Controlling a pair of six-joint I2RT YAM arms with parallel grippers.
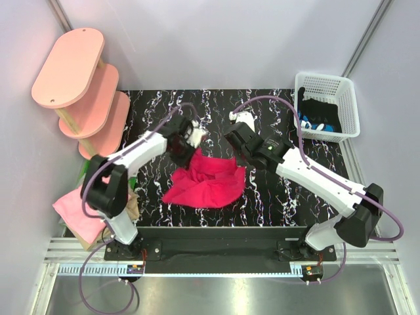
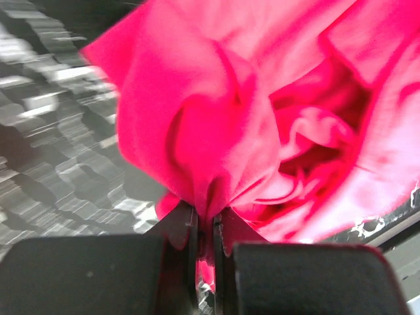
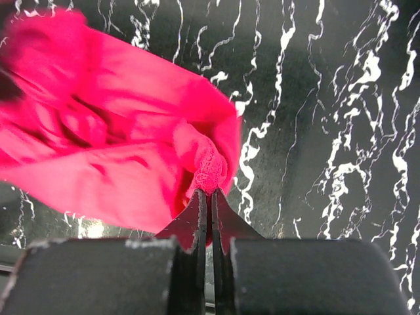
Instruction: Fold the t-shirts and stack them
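A crumpled red t-shirt (image 1: 207, 187) lies on the black marbled table. My left gripper is shut on a bunched fold of it at the shirt's upper left, with the cloth gathered between its fingers in the left wrist view. My right gripper is shut at the shirt's right part, its tips at a narrow roll of red cloth (image 3: 209, 169); whether cloth is pinched between them is hard to tell.
A white basket (image 1: 346, 98) with dark and blue cloth stands at the back right. A pink tiered shelf (image 1: 69, 62) is at left, with folded pink and tan cloth (image 1: 79, 210) below it. The table's back middle is clear.
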